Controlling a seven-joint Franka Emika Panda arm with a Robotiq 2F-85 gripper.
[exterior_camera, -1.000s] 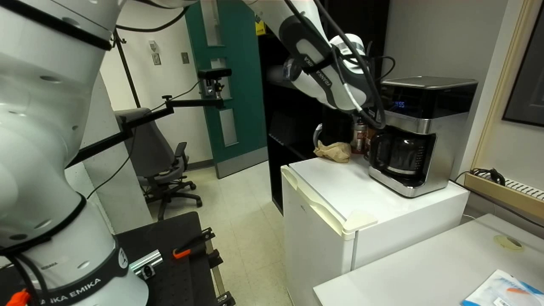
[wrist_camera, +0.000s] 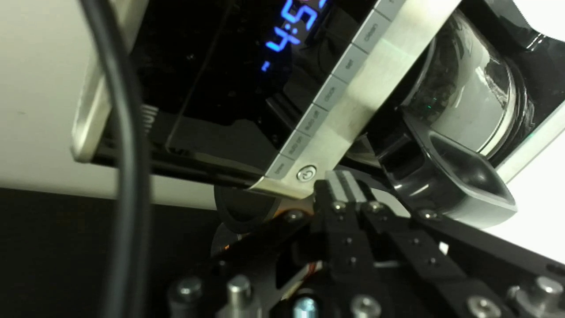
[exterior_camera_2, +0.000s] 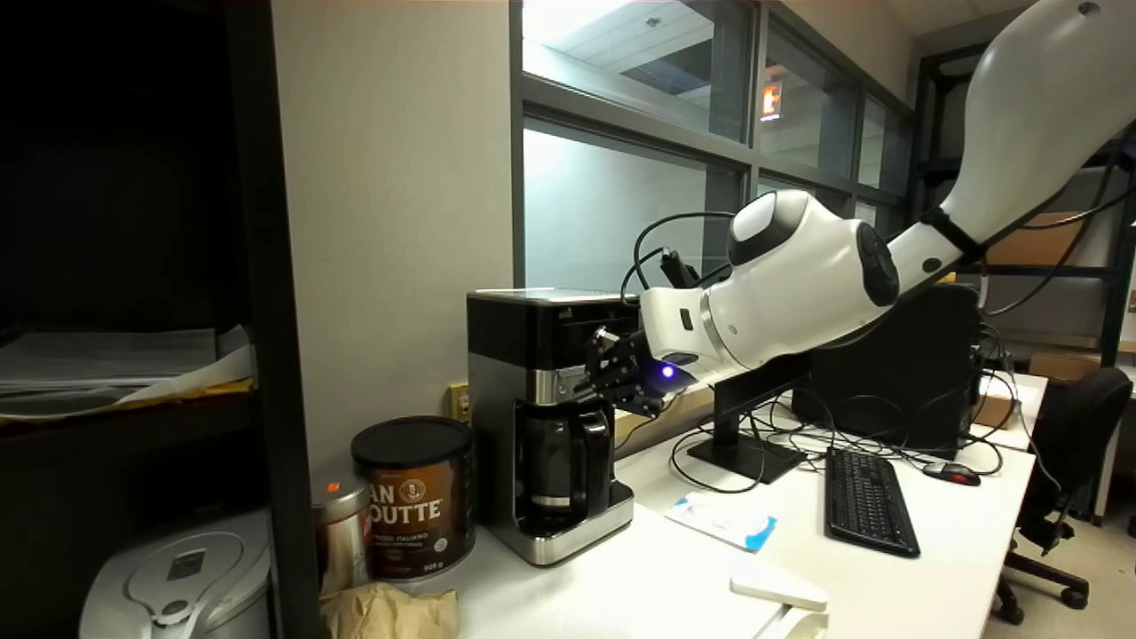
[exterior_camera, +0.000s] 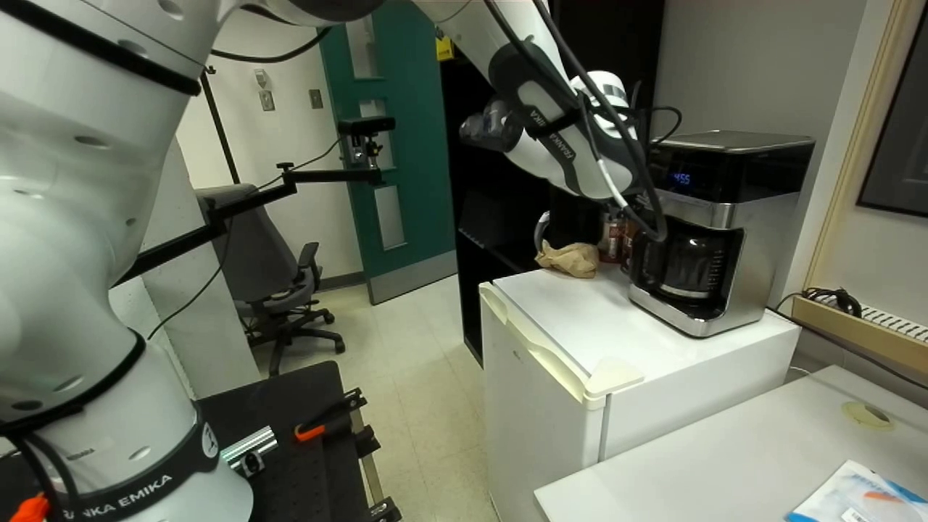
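The coffee maker [exterior_camera: 755, 226] stands upright on a white fridge top, its blue clock lit. In the wrist view its button strip [wrist_camera: 339, 79] runs diagonally, with the round power button [wrist_camera: 306, 173] at the lower end. My gripper is shut, nothing showing between its fingertips, which are just right of that button. Whether they touch the panel I cannot tell. The glass carafe [exterior_camera_2: 550, 469] sits inside the machine, and its black handle [wrist_camera: 450, 169] is to the right of my fingers. In exterior view 1 the arm hides the gripper.
A brown coffee can [exterior_camera_2: 415, 500] and a crumpled paper bag [exterior_camera: 570, 258] stand beside the machine. The white fridge top [exterior_camera: 574, 317] is clear in front. A cable [wrist_camera: 129, 159] crosses the wrist view at the left.
The arm's wrist end has shifted slightly right and down in exterior view 1, closer to the coffee maker's front. The coffee maker and the things around it have not moved.
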